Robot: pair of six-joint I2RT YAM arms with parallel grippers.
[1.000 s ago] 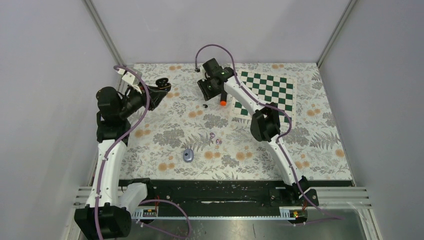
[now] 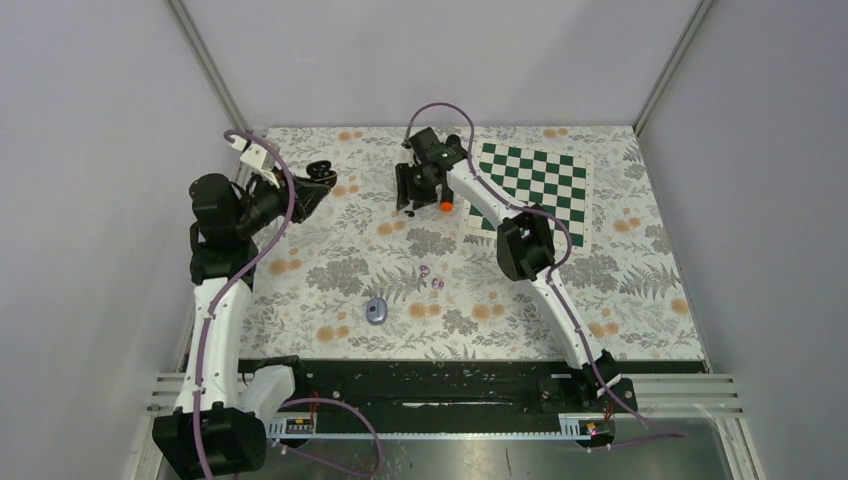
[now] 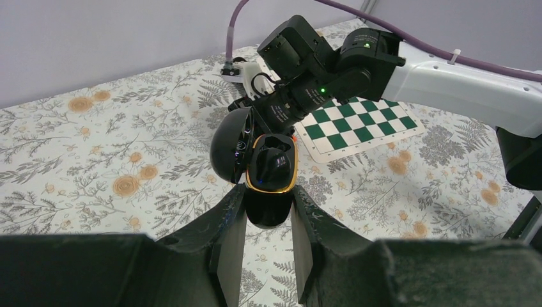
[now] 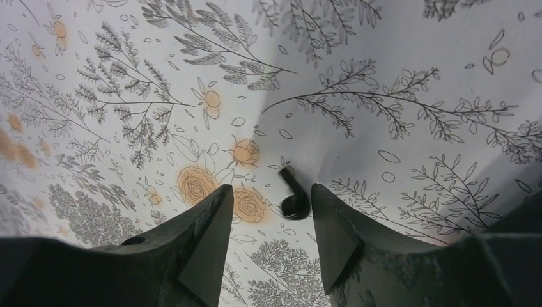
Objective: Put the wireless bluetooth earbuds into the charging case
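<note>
My left gripper is shut on a black charging case [image 3: 270, 214], held above the left part of the table with its lid raised. A thin orange line runs round the case's rim, and a dark, rounded shape shows inside. One black earbud [image 4: 296, 203] lies on the patterned cloth, its stem pointing away in the right wrist view. Over it stands my right gripper, open, with the earbud near the right finger and a wider space to the left finger. In the top view the same earbud is a small dark spot beside the right fingers.
A green and white checkerboard [image 2: 540, 185] lies right of the right gripper, and a black cylinder with an orange end [image 2: 446, 206] lies beside that arm. A grey-blue mouse [image 2: 376, 310] and small pink items [image 2: 437, 284] sit nearer the front. The right front is clear.
The right gripper has moved toward the earbud, and its fingers have turned and are now open around that spot. The left gripper with the case has shifted slightly left.
</note>
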